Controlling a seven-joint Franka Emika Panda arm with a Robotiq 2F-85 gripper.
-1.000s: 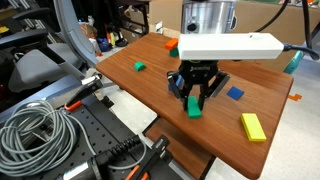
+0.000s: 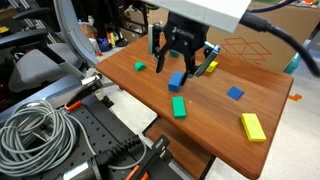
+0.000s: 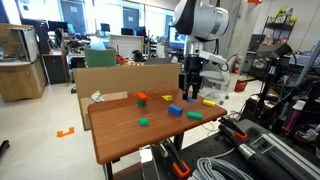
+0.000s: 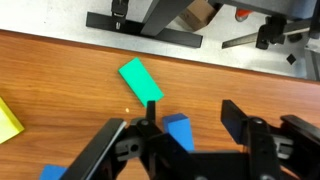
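My gripper is above the table, its two dark fingers apart with nothing held. Below it, a blue block rests on the wood. In the wrist view that blue block shows in the gap between the fingertips, nearer the left one. A green block lies flat toward the table's near edge, clear of the fingers; the wrist view has the green block just above the left finger.
A yellow block and a flat blue piece lie to the right. Farther back are a small green block and a yellow piece. Coiled cable sits off the table. The table's right-middle has a flat blue piece and a yellow block on it.
My gripper was low at the green block one second ago; it has risen and moved back, over the blue block. The green block now lies slightly farther left.
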